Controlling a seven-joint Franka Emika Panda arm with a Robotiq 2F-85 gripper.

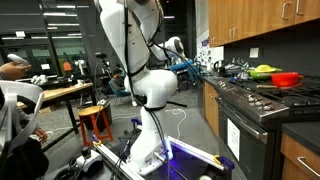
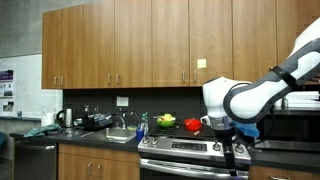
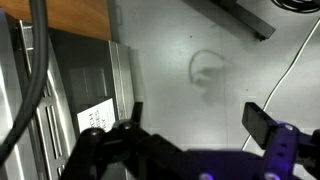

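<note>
My gripper stands open, its two dark fingers wide apart with only grey floor (image 3: pixel 190 60) showing between them. In exterior view 2 the white arm (image 2: pixel 225 97) bends down in front of the stove, with the gripper (image 2: pixel 231 158) low at its end. A red pot (image 1: pixel 287 79) sits on the stove top (image 1: pixel 265 94); the same pot (image 2: pixel 192 125) shows behind the arm in exterior view 2. Beside it, a green bowl (image 2: pixel 166 121) holds yellow and green things, too small to make out.
In the wrist view, the oven front (image 3: pixel 82 90) runs along the left and a dark frame bar (image 3: pixel 245 18) crosses the upper right. A sink faucet (image 2: pixel 135 117) stands left of the stove. An orange stool (image 1: pixel 95 122) is across the floor.
</note>
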